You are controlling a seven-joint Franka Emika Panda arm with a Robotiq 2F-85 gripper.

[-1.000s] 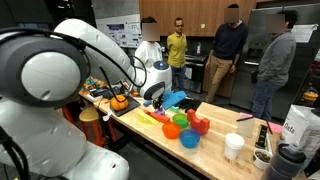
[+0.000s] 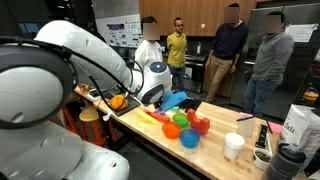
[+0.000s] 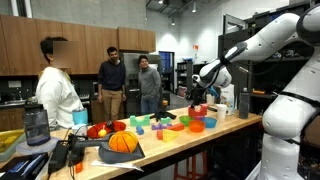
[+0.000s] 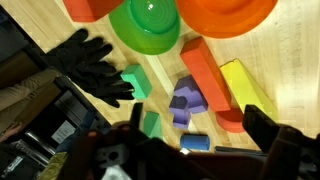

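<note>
My gripper stands open in the wrist view, its dark fingers wide apart and nothing held between them. Ahead of the gap lie a purple block (image 4: pixel 188 94), a long red block (image 4: pixel 205 74) and a yellow block (image 4: pixel 248 92) on the wooden table. A small blue piece (image 4: pixel 195 142) shows low between the fingers. Two green blocks, one of them a green block (image 4: pixel 137 80), lie to the left. In exterior view 1 the white wrist of the arm (image 2: pixel 155 82) hangs over the coloured pieces; the fingertips are hard to make out there.
A green bowl (image 4: pixel 148 28) and an orange bowl (image 4: pixel 225 10) border the blocks, with a black glove (image 4: pixel 85 65) at left. A blue bowl (image 2: pixel 190 138) and white cup (image 2: pixel 233 146) stand nearer the front. People stand behind the table. Bare tabletop shows at right.
The arm has come down slightly over the pieces in exterior view 1. The bowls and blocks look unmoved.
</note>
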